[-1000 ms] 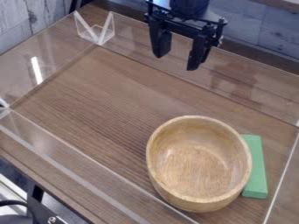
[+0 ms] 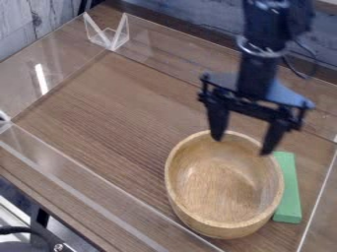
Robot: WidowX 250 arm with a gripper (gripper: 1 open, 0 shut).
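Note:
My dark gripper (image 2: pixel 247 112), blurred, hangs in the right half of the camera view, over the back rim of a round light wooden bowl (image 2: pixel 211 192). Its fingers are spread apart to left and right, and nothing shows between them. The inside of the bowl looks empty. A flat green object (image 2: pixel 289 202) lies at the bowl's right side, partly behind it.
The wooden table (image 2: pixel 105 128) is mostly clear to the left and behind. A clear V-shaped piece (image 2: pixel 108 34) stands at the back left. Dark cables lie at the lower left beside the table's edge.
My gripper has come down and toward the front from the back of the table, to above the bowl. The bowl and green object have not moved.

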